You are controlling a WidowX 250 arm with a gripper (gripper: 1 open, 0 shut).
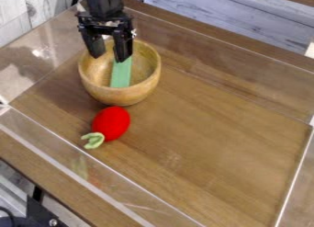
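A wooden bowl (140, 91) stands on the table at the upper left, with a green oblong item (120, 74) lying inside it. My black gripper (106, 49) hangs open over the back of the bowl, its fingers apart and the green item below and in front of it. A red object with a pale green stem (109, 123), like a pepper or vegetable, lies in front of the bowl.
The wooden table (221, 139) is clear across its middle and right. A raised edge runs along the left and front, and a pale plank surface shows behind the table.
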